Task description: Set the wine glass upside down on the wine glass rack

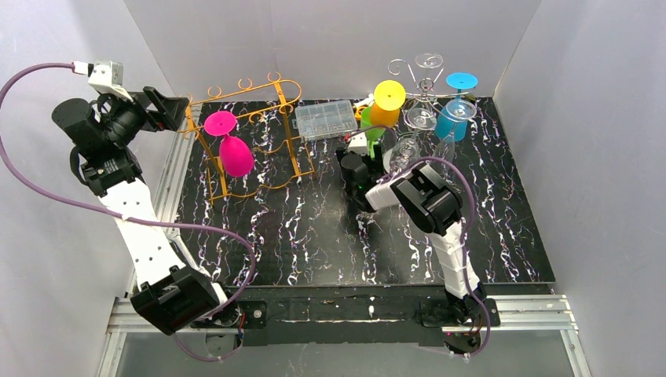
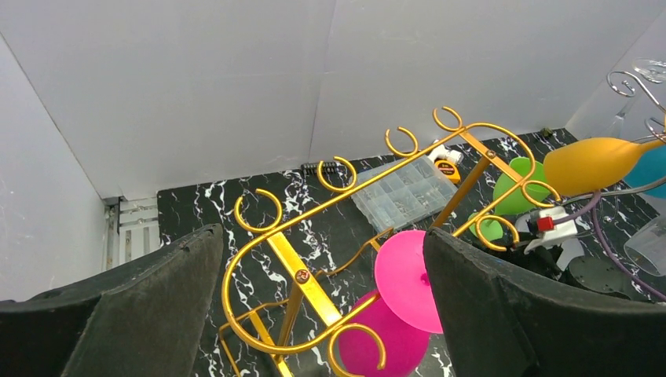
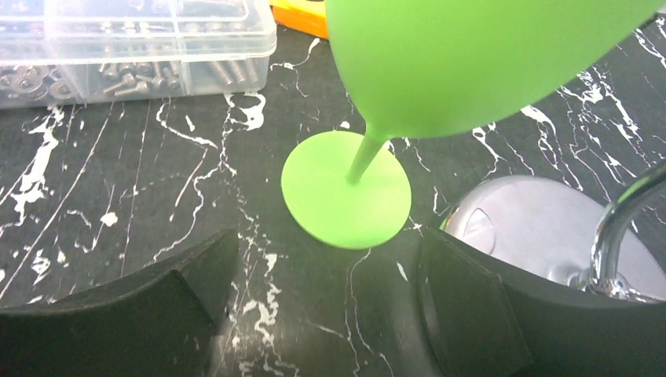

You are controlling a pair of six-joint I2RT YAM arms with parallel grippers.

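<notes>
The green wine glass (image 3: 471, 63) stands upright on its round base (image 3: 314, 188), its bowl running out of the right wrist view's top. My right gripper is open, its fingers (image 3: 503, 314) apart on the near side of that base, with nothing held. From above, the glass (image 1: 366, 119) is partly covered by an orange one. On the gold rack (image 1: 276, 93), a pink glass (image 1: 236, 155) hangs upside down by its base. Beside the rack's left end, my left gripper (image 1: 182, 116) holds nothing and is open, fingers (image 2: 149, 290) wide apart.
A silver rack (image 1: 424, 85) at the back right carries orange (image 1: 389, 96), blue (image 1: 462, 82) and clear glasses. Its grey round base (image 3: 558, 224) lies close to my right gripper's right finger. A clear parts box (image 1: 325, 120) sits behind. The front tabletop is open.
</notes>
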